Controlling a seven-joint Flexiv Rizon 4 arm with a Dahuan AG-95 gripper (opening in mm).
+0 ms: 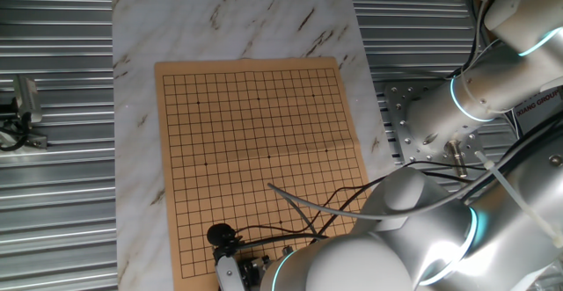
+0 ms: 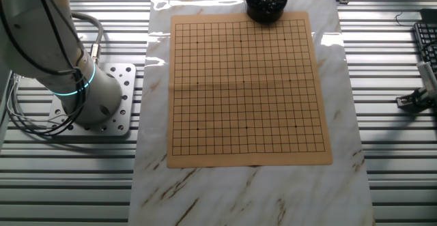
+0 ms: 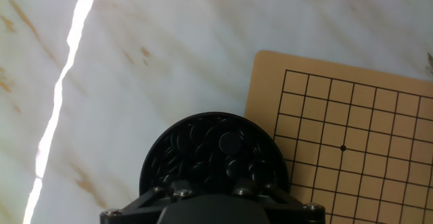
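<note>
A round black bowl (image 3: 150, 163) stands on the marble table, filled with black round stones (image 3: 230, 143). Beside it lies a tan board (image 3: 267, 75) with a black line grid and no stones on the part that shows; in exterior view 2 the bowl (image 2: 265, 13) is at the board's (image 2: 246, 159) far edge. My gripper is directly over the bowl at the bottom of the wrist view, its tips low among the dark stones. Black fingers against black stones hide whether the fingers are open or shut, and whether a stone is between them.
The marble table (image 2: 205, 192) around the board is bare. My arm (image 1: 361, 265) covers the board's lower right corner in exterior view 1. Ribbed metal panels (image 1: 53, 203) flank the table, with a small device (image 1: 26, 102) at the left. Cables (image 1: 352, 212) hang over the board.
</note>
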